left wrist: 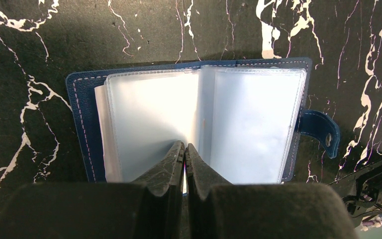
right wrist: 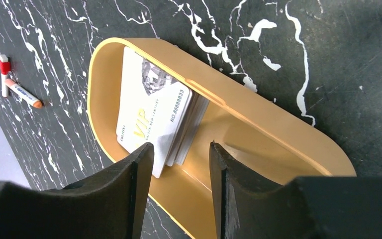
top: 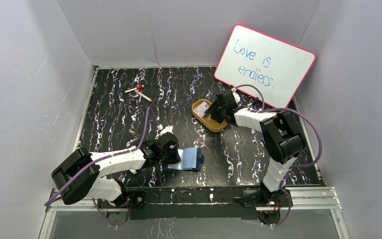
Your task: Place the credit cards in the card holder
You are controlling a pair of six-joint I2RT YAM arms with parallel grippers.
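Note:
The blue card holder (left wrist: 82,127) lies spread on the dark table with clear sleeves (left wrist: 256,119) showing, its strap (left wrist: 322,128) pointing right. My left gripper is shut with its tips at the left-hand sleeve; nothing shows between them. Several white credit cards (right wrist: 151,112) lean in a stack at one end of a tan oval tray (right wrist: 258,107); the uppermost reads "VIP". Over the tray my right gripper stands open, its left fingertip near the lower edge of the stack in the right wrist view and its gap empty.
Two markers (top: 143,95) lie at the far left of the table. A whiteboard (top: 266,62) with handwriting leans at the back right. Between the holder and the tray the table (top: 179,132) is clear.

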